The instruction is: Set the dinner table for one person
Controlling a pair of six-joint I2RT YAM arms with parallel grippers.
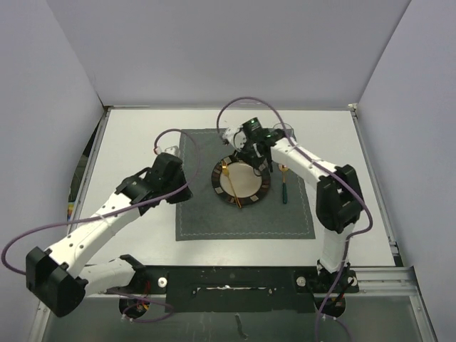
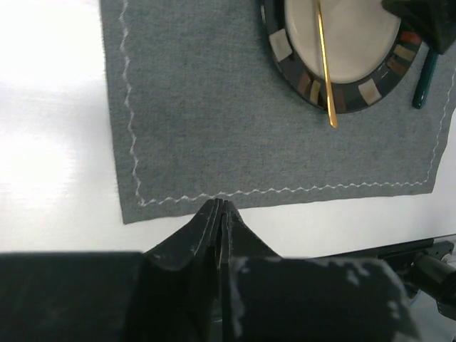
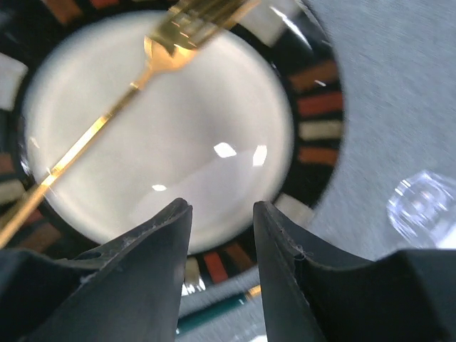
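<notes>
A gold fork (image 1: 231, 187) lies slanted across the white plate with a dark patterned rim (image 1: 265, 187), its handle end reaching past the rim. The plate rests on a grey placemat (image 1: 206, 222). Above the plate's right part hangs my right gripper; its fingers stand apart with nothing between them, and the fork (image 3: 107, 114) lies clear of them. To the plate's right is a utensil with a green handle (image 1: 284, 192) and gold head. My left gripper is shut, nothing showing between its fingertips, near the placemat's left edge in the top view.
A clear glass (image 1: 283, 130) stands at the placemat's upper right, partly behind the right arm. The white table (image 1: 335, 142) is bare on the far right. The lower placemat is free.
</notes>
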